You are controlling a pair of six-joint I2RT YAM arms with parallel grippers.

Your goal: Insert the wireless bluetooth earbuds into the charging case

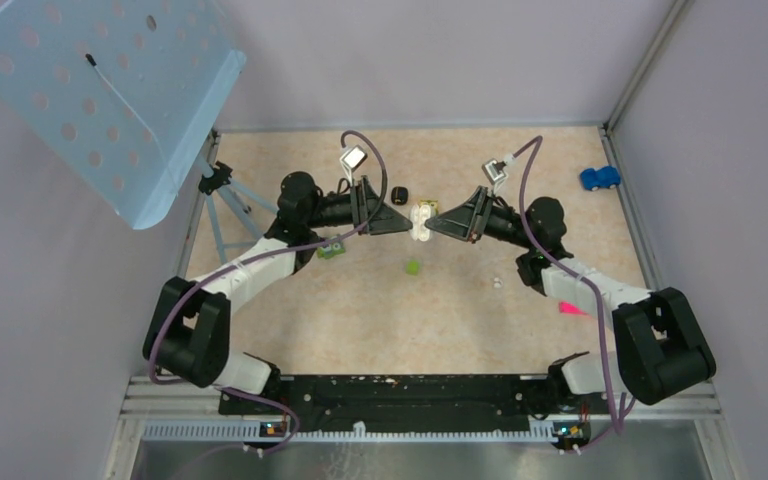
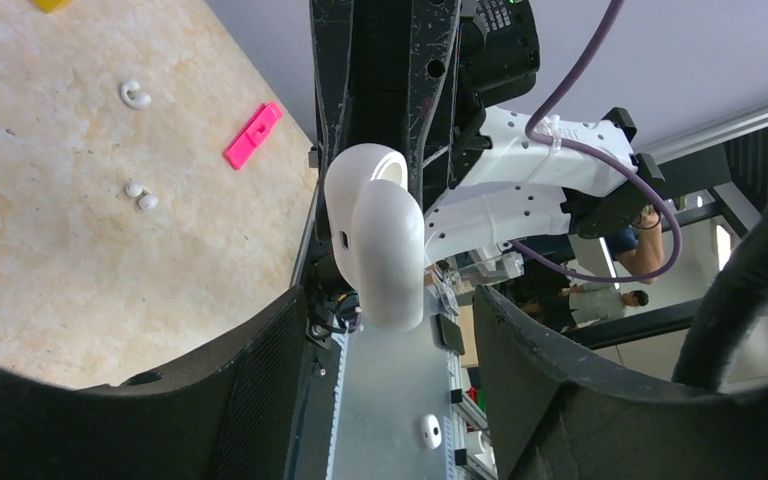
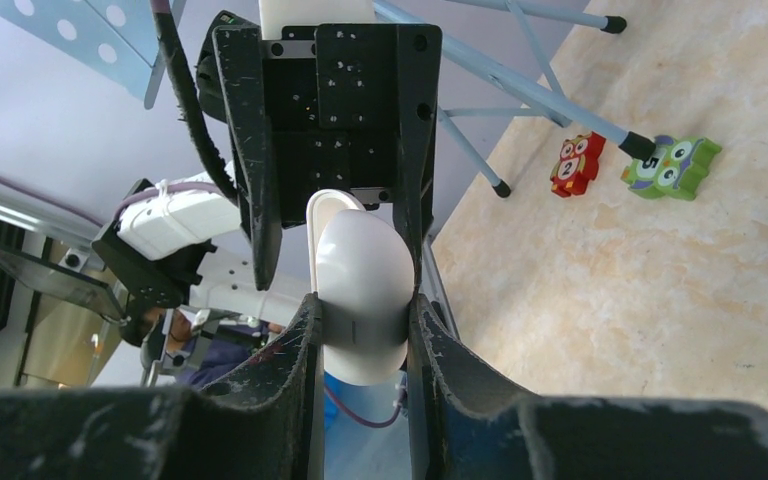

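The white charging case (image 1: pixel 420 222) is held in the air above the table's middle, with my right gripper shut on it. Its lid and body stand apart in the left wrist view, so the case (image 2: pixel 390 255) looks open; its inside is hidden. My left gripper is part open, facing the case across a small gap in the top view, with nothing between its fingers. Two small white pieces, seemingly the earbuds (image 2: pixel 140 195), lie together on the table, near the right arm in the top view.
A white ring-like object (image 2: pixel 134 94) and a pink piece (image 2: pixel 253 135) lie near the earbuds. Owl blocks sit by the stand's legs at left. A green block (image 1: pixel 412 267) lies below the case; a blue toy car (image 1: pixel 600 178) is at far right.
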